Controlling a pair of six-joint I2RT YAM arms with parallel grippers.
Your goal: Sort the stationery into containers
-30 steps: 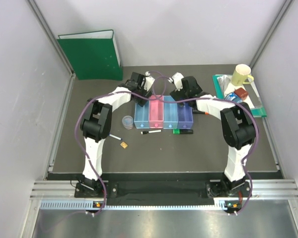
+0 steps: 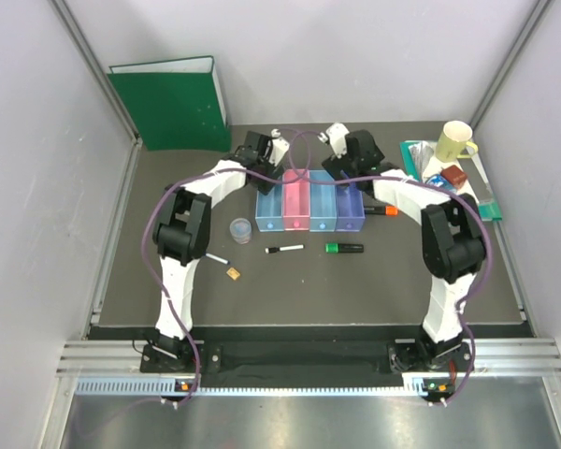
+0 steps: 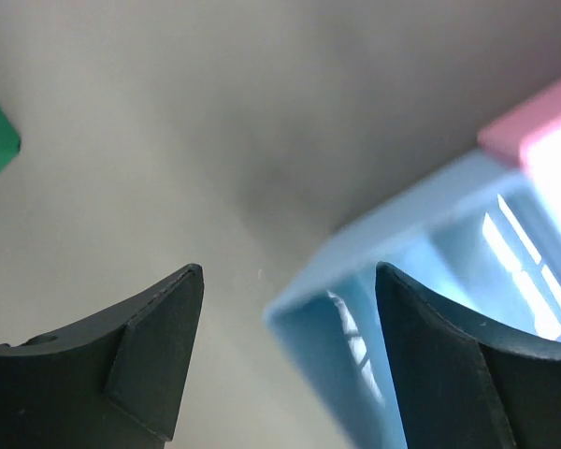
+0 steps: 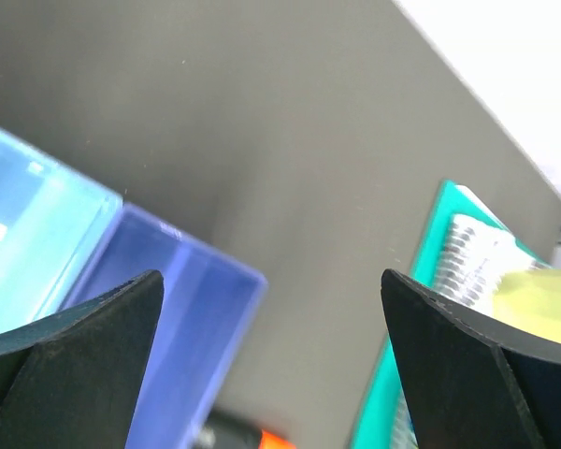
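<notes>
Four organizer bins stand in a row: blue (image 2: 269,215), pink (image 2: 296,210), blue (image 2: 323,210) and purple (image 2: 350,215). My left gripper is part open at the back corner of the left blue bin, nothing seen held. My right gripper is open over the back of the purple bin. A white marker (image 2: 285,248), a green-capped marker (image 2: 346,248), an orange-ended marker (image 2: 390,210), a pen (image 2: 217,259) and a small orange piece (image 2: 233,273) lie around the bins.
A clear cup (image 2: 240,230) stands left of the bins. A green binder (image 2: 168,108) stands at the back left. A teal tray (image 2: 491,210) with a yellow mug (image 2: 453,140) and other items is at the right. The front table is largely clear.
The row of bins has shifted back, away from the front, along with both arms. The markers in front are now clear of the bins' front edge.
</notes>
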